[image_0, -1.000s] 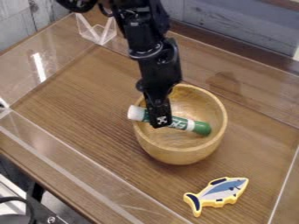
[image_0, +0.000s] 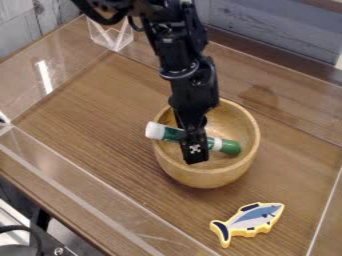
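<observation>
My black gripper (image_0: 190, 146) reaches down from the top into a wooden bowl (image_0: 214, 175) at the centre right. A white and green cylindrical object (image_0: 222, 146) lies tilted in the bowl, its white end on the left near the rim. The gripper's fingers are over its middle and hide part of it; the gripper stands open, and whether the fingers touch the object is unclear.
A yellow-edged fish-shaped piece (image_0: 249, 221) lies on the wooden table (image_0: 80, 140) below the bowl. A clear plastic object (image_0: 111, 32) stands at the top left. The table's left side is otherwise clear.
My gripper has shifted slightly to the right and its upper arm has changed angle. The white and green object has moved a little within the bowl.
</observation>
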